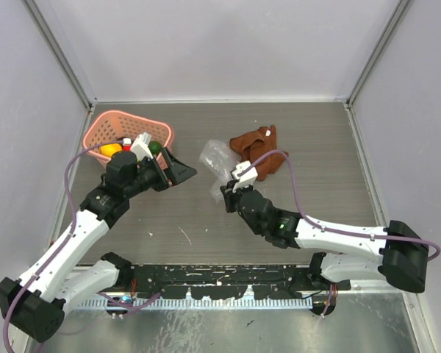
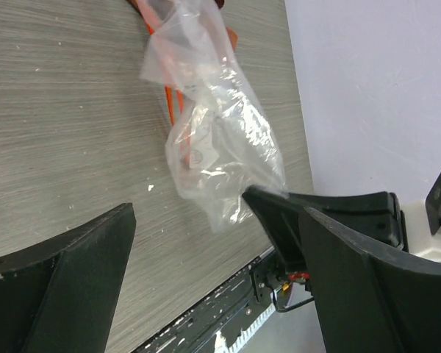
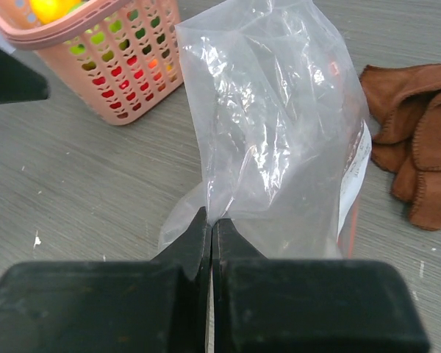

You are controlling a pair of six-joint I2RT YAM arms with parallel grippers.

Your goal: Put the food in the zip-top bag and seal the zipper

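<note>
A clear plastic zip top bag (image 1: 219,159) hangs over the middle of the table from my right gripper (image 1: 226,197), which is shut on its edge. In the right wrist view the bag (image 3: 272,125) rises from the closed fingertips, with a white strip and a reddish line along one side. My left gripper (image 1: 178,176) stands open to the left of the bag, apart from it, nothing between its fingers. In the left wrist view the bag (image 2: 220,132) is ahead. Colourful food sits in the pink basket (image 1: 134,120); a yellow piece (image 1: 110,149) and a green one (image 1: 155,148) show.
A brown cloth (image 1: 264,151) lies on the table just behind and right of the bag. The basket occupies the back left corner. Bare table (image 1: 206,235) stretches in front of the grippers, and the right side is clear.
</note>
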